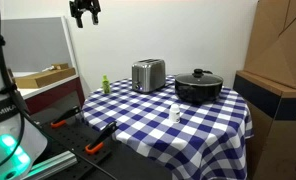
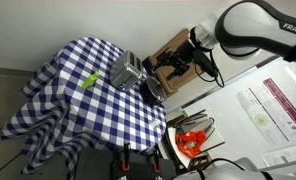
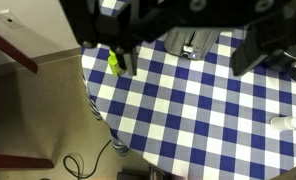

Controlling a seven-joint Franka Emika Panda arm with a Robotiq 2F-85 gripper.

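High above the left end of the table, my gripper (image 1: 86, 22) hangs open and empty. In the wrist view, its dark fingers (image 3: 128, 62) stand wide apart over the tablecloth. A small green bottle (image 1: 105, 84) stands at the table's far left; the wrist view shows the same bottle (image 3: 114, 65) beside the left finger. A silver toaster (image 1: 148, 75) stands at the back, partly hidden by the gripper in the wrist view. To its right is a black lidded pot (image 1: 198, 88). A small white cup-like object (image 1: 174, 114) stands nearer the front; its exact kind is unclear.
A blue-and-white checkered cloth (image 1: 138, 110) covers the table, with wide clear room in its middle and front. Cardboard boxes (image 1: 273, 95) stand beyond the table's right side. Another brown box (image 1: 48, 77) lies at the far left. A black cable (image 3: 83, 165) lies on the floor.
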